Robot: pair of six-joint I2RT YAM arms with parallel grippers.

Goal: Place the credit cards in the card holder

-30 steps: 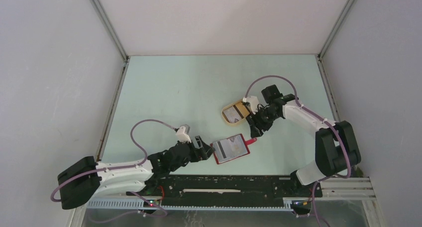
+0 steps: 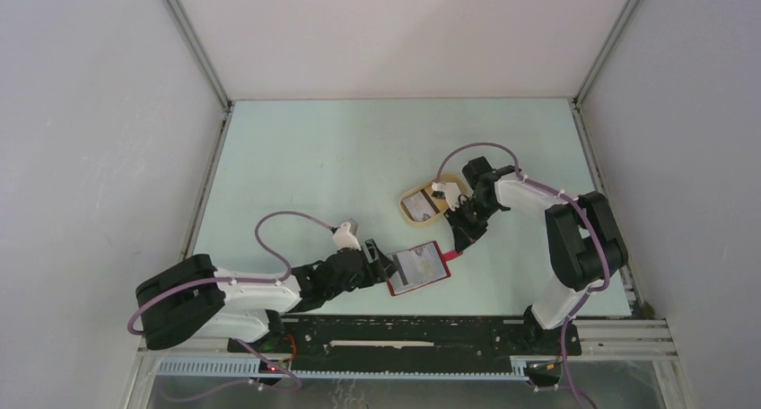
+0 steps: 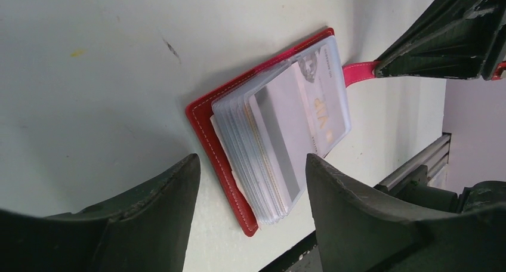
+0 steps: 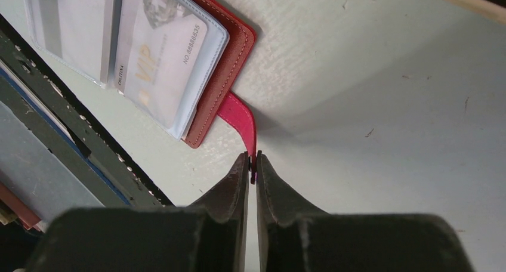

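The red card holder [image 2: 418, 268] lies open on the table, its clear sleeves facing up. A pale card marked VIP [image 4: 156, 51] shows under the clear plastic in the right wrist view. My right gripper is shut on the holder's red strap [image 4: 238, 118], which sticks out from its right edge. My left gripper is part open at the holder's left end. Its fingers [image 3: 170, 194] stand on either side of the sleeve stack [image 3: 253, 158], with a gap to the sleeves on the left side.
Behind the holder stands a tan-rimmed tray [image 2: 404, 213] with cards [image 2: 419, 206] in it, partly covered by the right arm. A black rail [image 2: 413, 328] runs along the table's front edge. Table to the left and back is otherwise clear.
The left gripper has moved right, up to the holder's left end. My right gripper has come down and shut on the strap. The holder has hardly moved.
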